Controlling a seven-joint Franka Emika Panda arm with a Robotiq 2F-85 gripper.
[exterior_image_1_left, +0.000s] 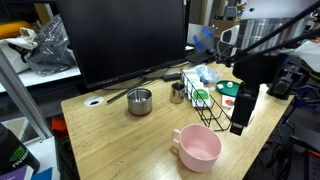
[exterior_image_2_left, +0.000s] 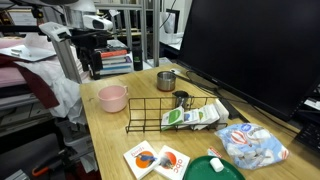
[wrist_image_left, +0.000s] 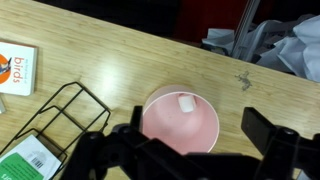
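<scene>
A pink mug (exterior_image_1_left: 197, 150) stands upright near the front of the wooden table, its handle to the left in the first exterior view. In the wrist view I look down into the mug (wrist_image_left: 165, 125), where a small white object (wrist_image_left: 187, 103) lies at the bottom. My gripper is open above it, one dark finger on each side of the rim in that view, with nothing held. From the second exterior side, the gripper (exterior_image_2_left: 90, 68) hangs higher than the mug (exterior_image_2_left: 113, 98) and apart from it.
A black wire rack (exterior_image_2_left: 150, 113) holding packets stands beside the mug. Metal pots (exterior_image_1_left: 140, 100), cards (exterior_image_2_left: 172, 162), a green plate (exterior_image_2_left: 212, 168) and a large monitor (exterior_image_1_left: 130, 40) are farther off. Bare table (exterior_image_1_left: 110, 140) lies left of the mug.
</scene>
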